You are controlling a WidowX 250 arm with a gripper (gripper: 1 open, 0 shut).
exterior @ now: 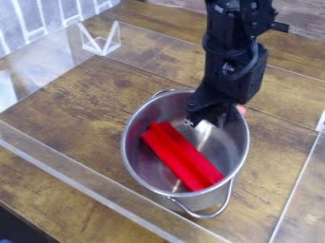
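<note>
A steel pot [140,174] with side handles stands on the wooden table, holding a long red object [181,157] that lies along its inside. My black gripper [204,115] is over the back rim of the pot, its lower end reaching into or just above the opening. It is shut, with nothing visible between its fingers, though the tips are partly unclear. A small pinkish object behind the gripper at the right is mostly hidden.
The wooden table [70,109] is clear to the left. A clear V-shaped plastic piece [101,43] stands at the back left, near a grey surface with white lines. Clear panels edge the front left and right.
</note>
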